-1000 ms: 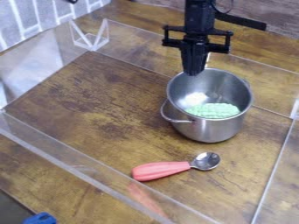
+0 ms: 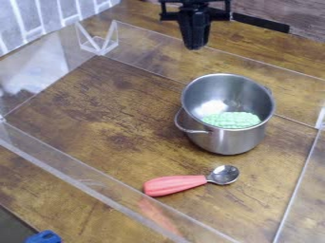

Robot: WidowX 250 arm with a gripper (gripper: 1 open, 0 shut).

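Note:
A steel pot (image 2: 229, 138) with a side handle stands right of centre on the wooden surface, a green textured object (image 2: 231, 120) lying inside it. Below it lies a spoon (image 2: 176, 184) with a pink handle and a metal bowl pointing right. The black gripper (image 2: 196, 33) hangs at the top of the view, above and behind the pot and clear of it; it is mostly out of frame, and whether it is open or shut is unclear.
Clear plastic walls (image 2: 64, 171) surround the work area. The wooden floor left of the pot is bare. A blue object (image 2: 42, 236) sits at the bottom-left corner, outside the walls.
The gripper has moved up and to the left, away from above the pot, and now shows less in view. The pot, green object and spoon are unchanged.

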